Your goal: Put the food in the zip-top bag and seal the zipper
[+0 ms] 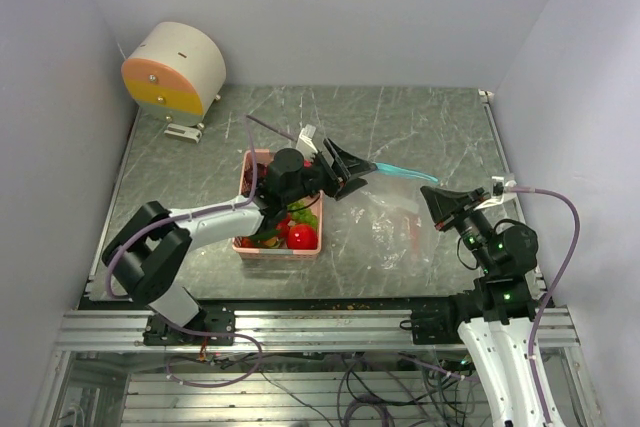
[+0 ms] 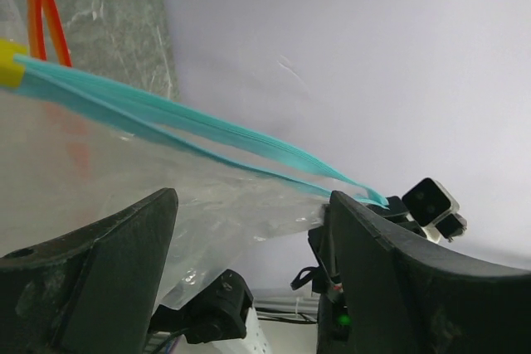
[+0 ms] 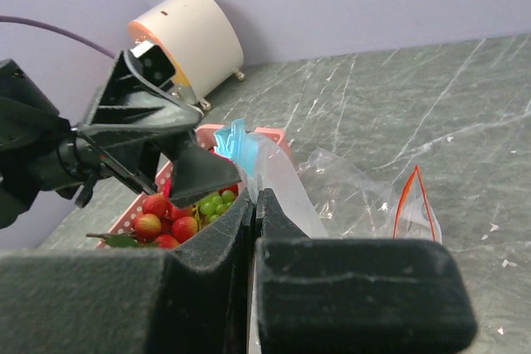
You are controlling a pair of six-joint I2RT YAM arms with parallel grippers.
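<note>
A clear zip bag (image 1: 390, 227) with a cyan zipper (image 2: 207, 138) hangs over the table's middle. My right gripper (image 1: 433, 192) is shut on the bag at its right top corner; in the right wrist view the film runs into its fingers. My left gripper (image 1: 358, 169) is at the bag's other upper end, its fingers apart and the zipper beyond their tips, crossing above them in the left wrist view. The pink basket (image 1: 275, 253) holds a red tomato (image 1: 301, 237), green grapes (image 3: 217, 202) and other red fruit, partly hidden by the left arm.
A white cylindrical object (image 1: 172, 67) with orange and yellow front stands at the back left. Walls bound the back and sides. The back middle and right of the marble table are clear.
</note>
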